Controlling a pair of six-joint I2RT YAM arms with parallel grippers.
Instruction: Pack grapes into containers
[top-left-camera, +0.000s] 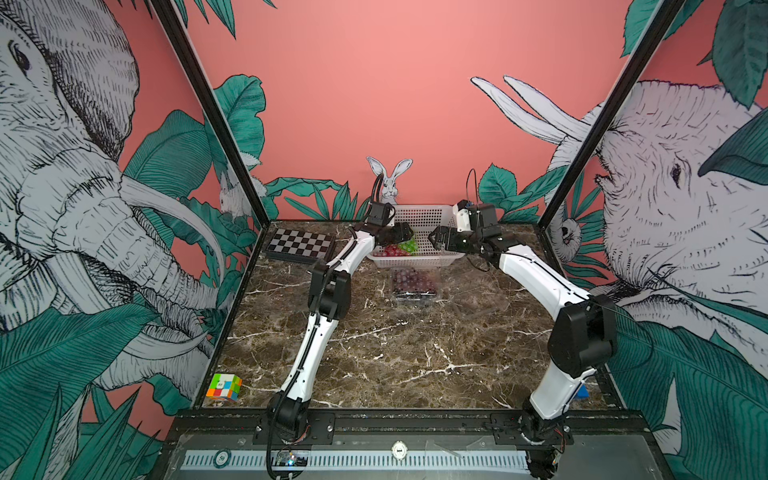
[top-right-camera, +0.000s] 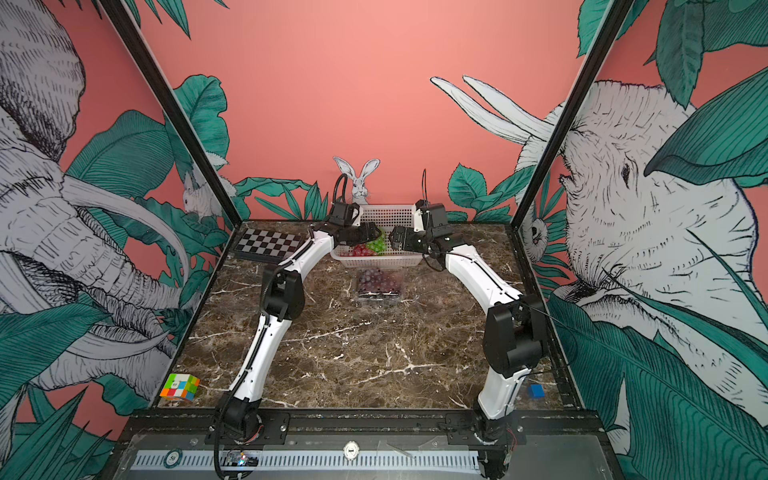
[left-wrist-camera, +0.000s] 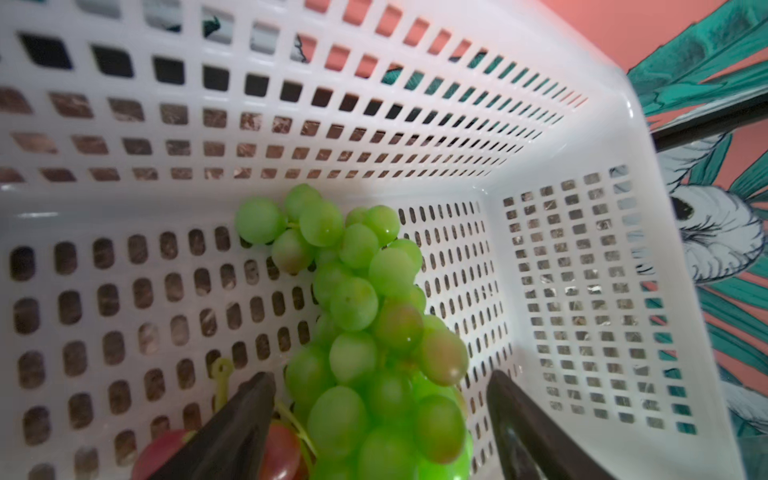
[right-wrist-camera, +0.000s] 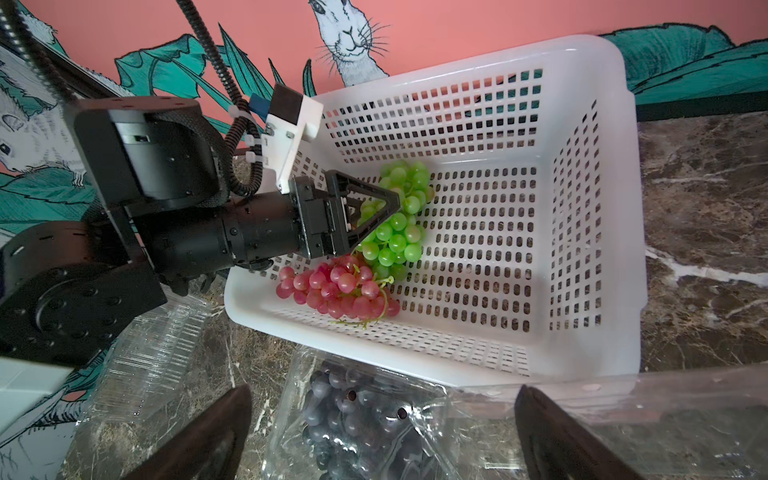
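In the white basket (right-wrist-camera: 596, 240), a bunch of green grapes (left-wrist-camera: 352, 304) lies beside a bunch of red grapes (right-wrist-camera: 340, 289). My left gripper reaches into the basket, its fingers (left-wrist-camera: 232, 432) apart with green grapes showing between them in the left wrist view. Dark grapes (right-wrist-camera: 352, 416) sit in a clear container (right-wrist-camera: 280, 436) in front of the basket. My right gripper (top-left-camera: 436, 238) is open over the basket's right part in the top left view. Nothing is held between its fingers.
A clear plastic piece (right-wrist-camera: 152, 360) lies left of the dark grapes. The checkered board (top-left-camera: 300, 245) is at the back left, a puzzle cube (top-left-camera: 224, 386) at the front left, a blue block (top-right-camera: 537, 390) at the front right. The middle of the table is clear.
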